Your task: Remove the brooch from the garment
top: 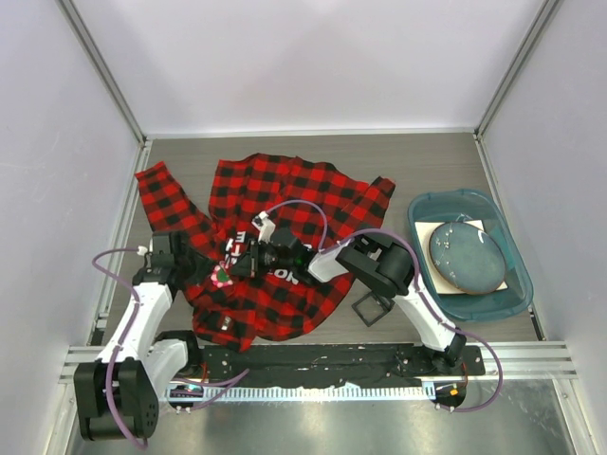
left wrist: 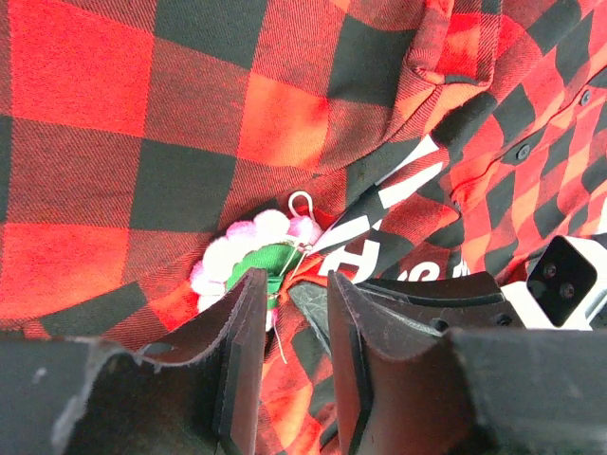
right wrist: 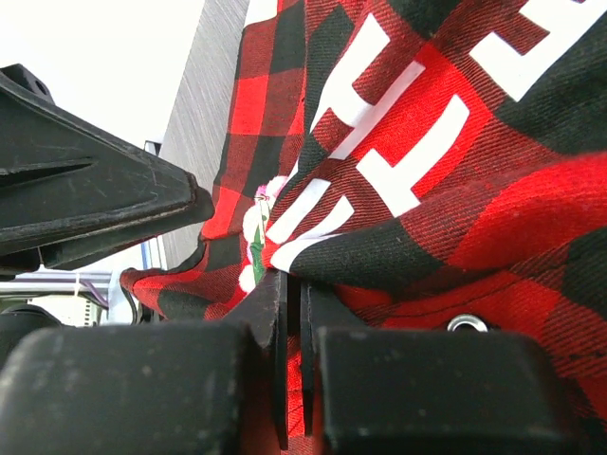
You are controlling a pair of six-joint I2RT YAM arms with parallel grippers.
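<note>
The brooch point(left wrist: 220, 268), a pink and white knitted flower with a green centre, lies on the red and black plaid shirt point(left wrist: 190, 95). Just below it in the left wrist view, my left gripper stands open, its fingers apart and nothing held between them. A pin or thread shows by the brooch's right edge. My right gripper is shut on a fold of the shirt right beside the brooch, whose edge point(right wrist: 252, 227) peeks out past the fold. From above, the brooch point(top: 221, 276) sits between both grippers.
At the right stands a teal bin point(top: 520, 289) with a round dark object point(top: 468, 257) inside. A small black frame point(top: 372, 308) lies on the grey table. Bare table shows around the shirt.
</note>
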